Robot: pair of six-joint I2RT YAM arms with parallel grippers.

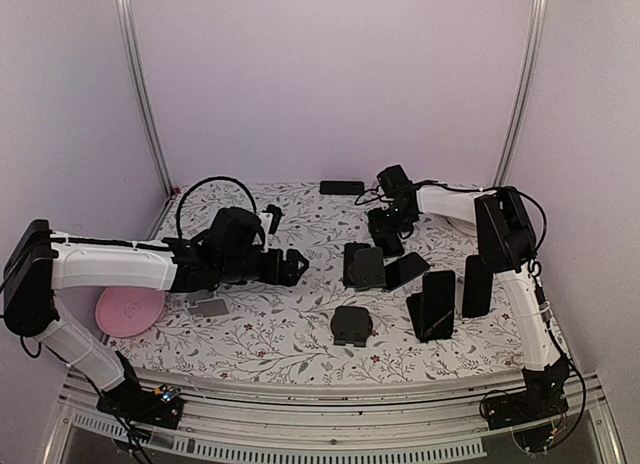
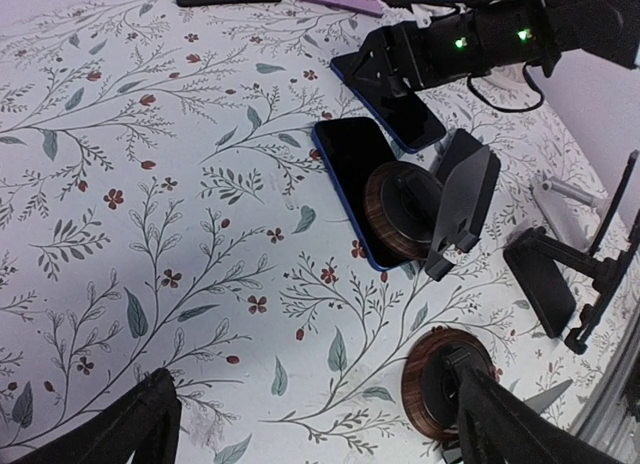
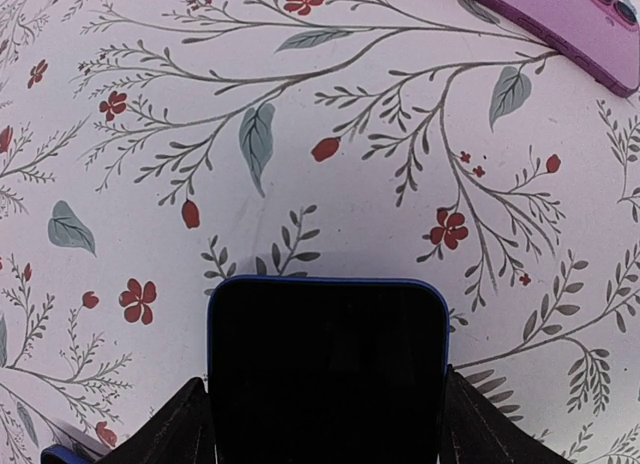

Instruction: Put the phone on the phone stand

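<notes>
My right gripper (image 1: 385,219) is down at a dark blue-edged phone (image 3: 327,354) at the back right; in the right wrist view its fingertips sit at both sides of the phone, and whether they grip it I cannot tell. The phone lies on the table. My left gripper (image 1: 290,267) hangs open over the left-middle table, nothing between its fingers. Phone stands with round wooden bases show in the left wrist view: one (image 2: 400,209) beside other phones, another (image 2: 430,389) nearer the front. A black metal stand (image 1: 437,304) is at the front right.
More phones (image 1: 405,269) (image 1: 477,284) lie at the right, a black one (image 1: 342,187) at the back and a pink one (image 3: 560,24) behind the gripper. A pink plate (image 1: 128,311) is at the left. The middle-left table has a small, flat grey thing on it, beside the plate.
</notes>
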